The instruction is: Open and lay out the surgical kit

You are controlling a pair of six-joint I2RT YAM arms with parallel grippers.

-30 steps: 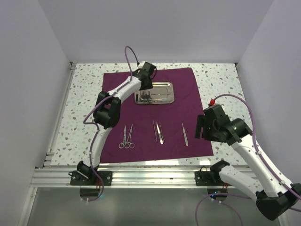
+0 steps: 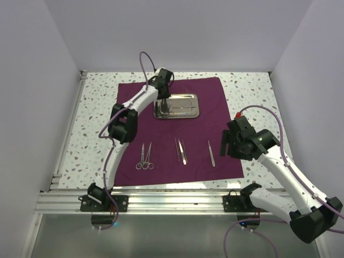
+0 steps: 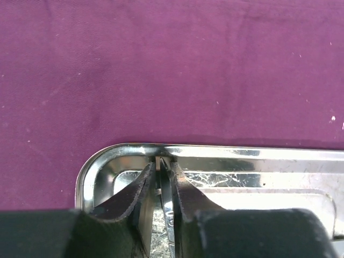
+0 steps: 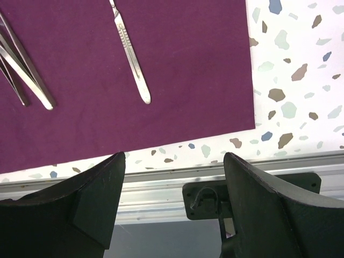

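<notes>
The metal tray (image 2: 196,107) lies toward the back of the purple cloth. My left gripper (image 2: 164,107) is down at the tray's left end. In the left wrist view, its fingers (image 3: 144,199) stand narrowly apart inside the near corner of the tray rim (image 3: 226,152). A slim shiny instrument (image 3: 165,207) shows in the gap between them; whether both fingers touch it is unclear. A thin instrument (image 2: 183,107) lies farther right in the tray. Over the front right of the cloth, my right gripper is wide open and empty.
On the cloth (image 2: 161,174), ring-handled instruments (image 2: 143,157) lie at front left, tweezers (image 2: 183,152) in the middle and a scalpel handle (image 2: 211,154) to the right. Bare cloth separates these groups. The speckled table (image 2: 244,91) is clear at the back right.
The left gripper has shifted slightly left over the tray, toward its left end. The right arm has drifted a little left. The laid-out instruments have not moved.
</notes>
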